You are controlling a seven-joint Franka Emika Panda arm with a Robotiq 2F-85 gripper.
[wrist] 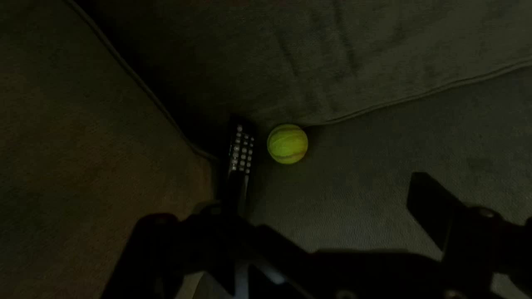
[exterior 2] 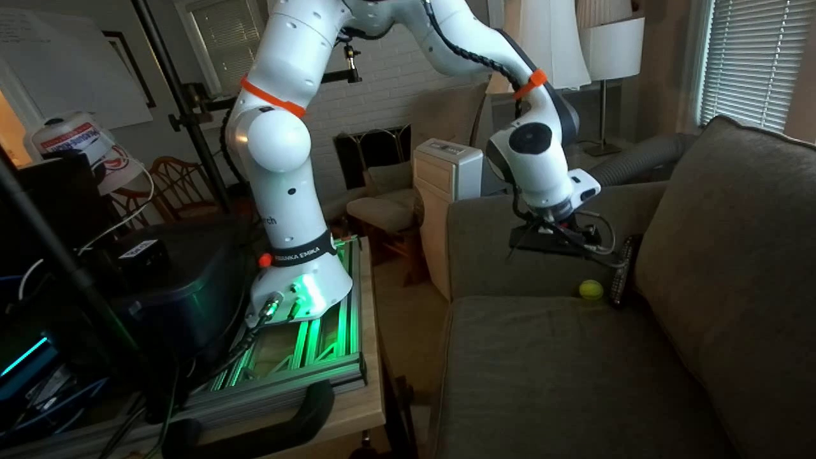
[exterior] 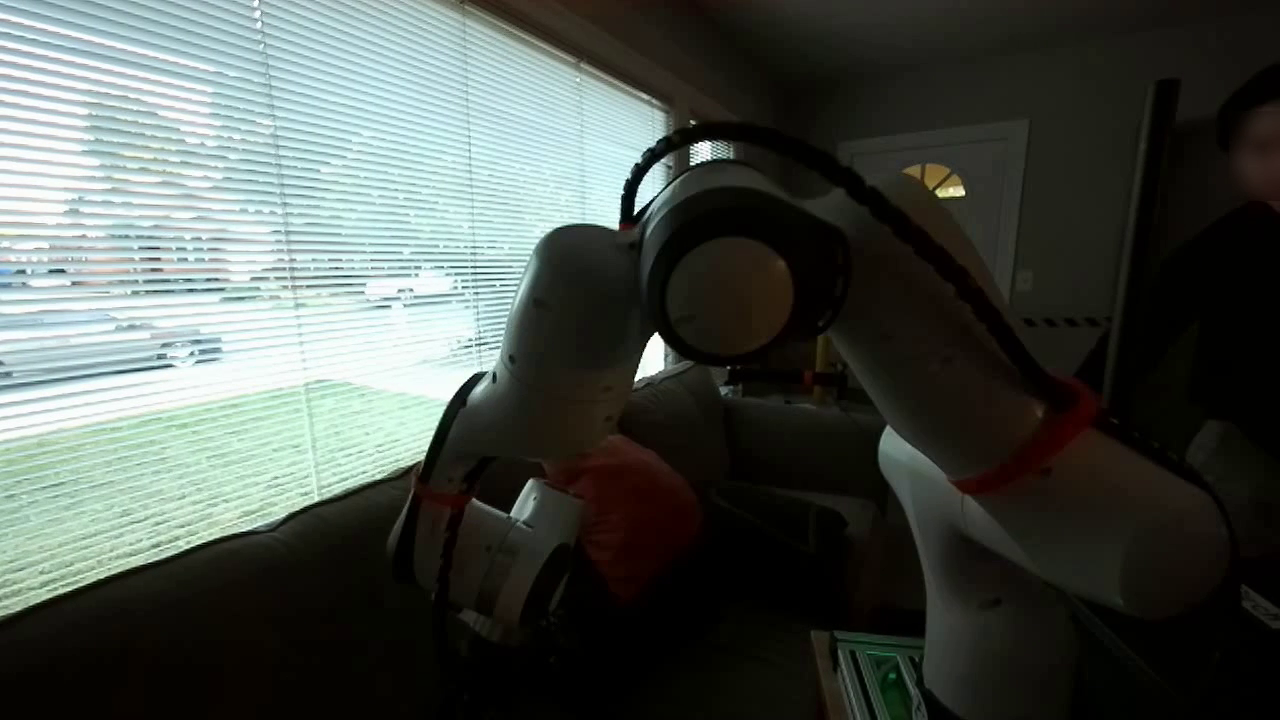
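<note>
A yellow-green tennis ball (wrist: 287,144) rests in the sofa corner, where the seat meets the arm; exterior view 2 shows the same ball (exterior 2: 590,290). Close beside it, a dark remote with pale buttons (wrist: 242,152) stands along the back cushion, also visible upright in exterior view 2. My gripper is open, its dark fingers wide apart with the ball and bare seat visible between them. The left finger overlaps the lower end of the remote in the wrist view; whether they touch I cannot tell. Exterior view 1 leaves the fingers lost in shadow.
The back cushion (exterior 2: 734,229) and the sofa arm (exterior 2: 489,237) wall in the corner. The seat (exterior 2: 566,375) toward the front is clear. A red pillow (exterior: 630,510) lies on the sofa in exterior view 1. A person (exterior: 1236,288) stands at its right edge.
</note>
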